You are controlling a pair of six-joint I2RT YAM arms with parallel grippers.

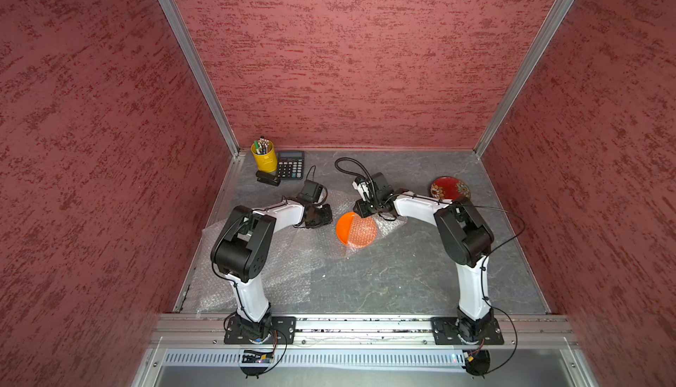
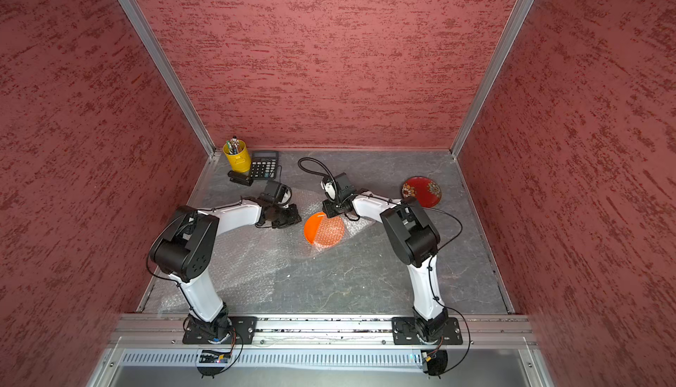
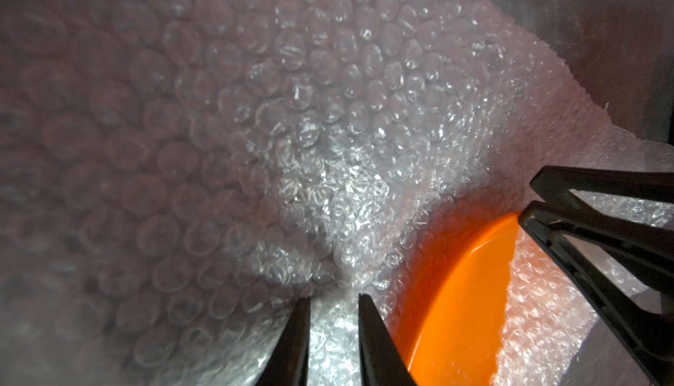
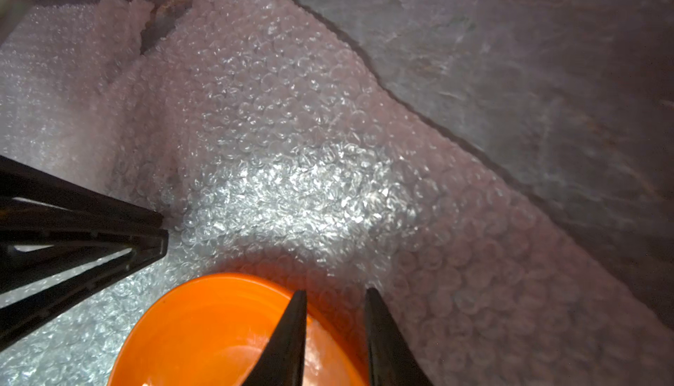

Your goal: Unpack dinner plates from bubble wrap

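An orange plate (image 1: 343, 227) lies on the table, its right part covered by bubble wrap (image 1: 363, 233) and its left part bare. Above the plate's upper left, my left gripper is shut on bunched bubble wrap (image 3: 351, 224). My right gripper is part open at the plate's far edge. In the right wrist view, one of its fingers overlaps the orange plate (image 4: 210, 315) and the other is just outside the rim. Whether they touch the rim cannot be told.
A wide sheet of bubble wrap (image 1: 274, 274) covers the table's left side. At the back left stand a yellow pen cup (image 1: 264, 159), a calculator (image 1: 290, 166) and a stapler (image 1: 267, 178). A red patterned plate (image 2: 421, 191) sits back right. The front right table (image 1: 394, 281) is clear.
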